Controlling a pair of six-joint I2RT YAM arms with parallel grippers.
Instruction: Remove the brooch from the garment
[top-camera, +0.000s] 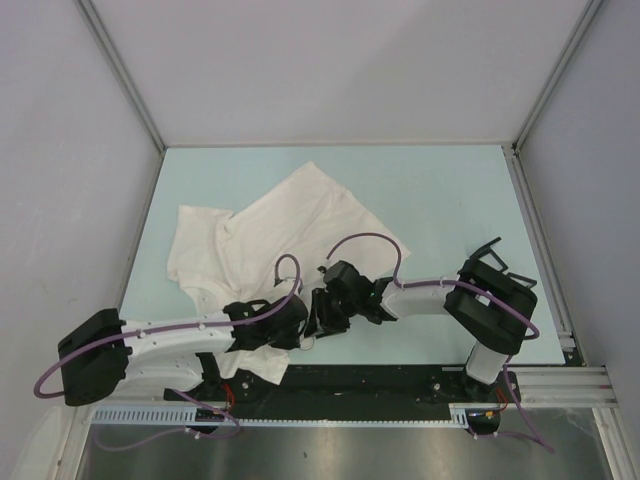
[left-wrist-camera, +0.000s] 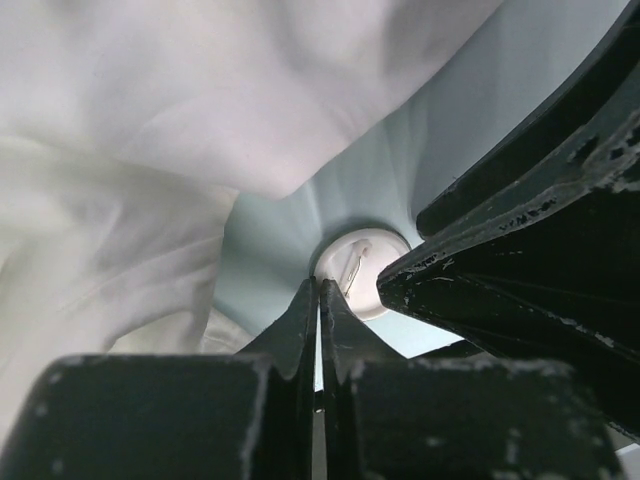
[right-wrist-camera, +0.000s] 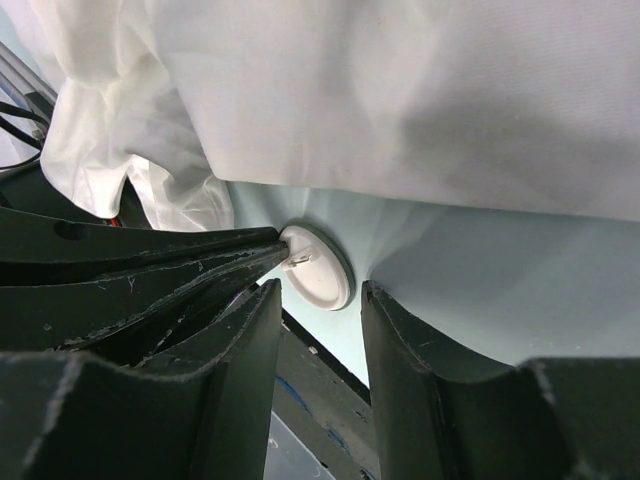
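The brooch (left-wrist-camera: 362, 275), a round white disc with a pin, lies on the pale table (top-camera: 450, 200) near the front edge, just off the white garment (top-camera: 290, 210). My left gripper is shut, its tips at the brooch's edge, nothing clearly between them. My right gripper is part open, its tips either side of the brooch's edge region, just in front of it. In the right wrist view the brooch (right-wrist-camera: 318, 275) shows beside the left gripper's dark fingers.
A black stand (top-camera: 490, 250) stands at the right. The table's back right corner is clear. The front edge with its dark rail is close below both grippers.
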